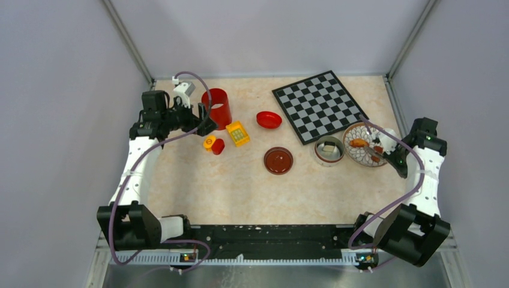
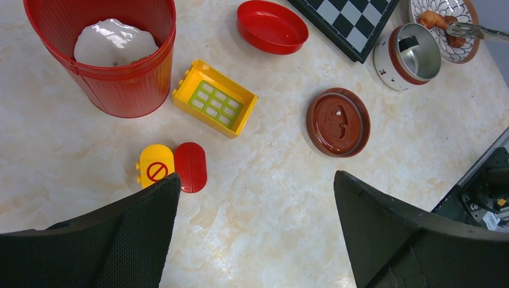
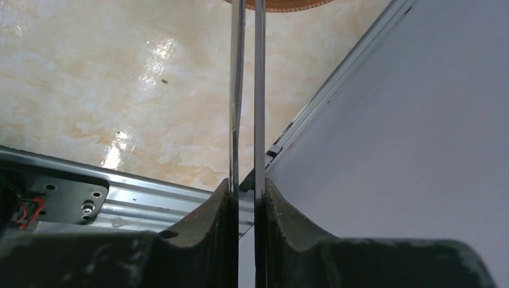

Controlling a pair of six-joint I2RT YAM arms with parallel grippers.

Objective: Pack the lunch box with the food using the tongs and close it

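On the white patterned plate point(image 1: 353, 154) at the right lie an orange-brown drumstick-like piece point(image 1: 358, 143) and brown sausage-like pieces point(image 1: 376, 158). My right gripper is shut on long metal tongs point(image 3: 259, 114). The tongs point(image 2: 478, 30) reach over the plate, their ends among the food; whether they pinch any piece cannot be told. Left of the plate stands a white round lunch box point(image 2: 389, 65) with a metal inside, uncovered. A round brown lid point(image 2: 338, 123) lies apart from it on the table. At the left, my left gripper hangs open and empty.
A red bin point(image 2: 123, 90) with something white inside stands near my left gripper. Yellow toy crate point(image 2: 245, 120), small yellow block point(image 2: 155, 161), red piece point(image 2: 191, 168) and red dish point(image 1: 269, 120) lie about. A chequered board point(image 1: 320, 107) fills the back right. The front middle is clear.
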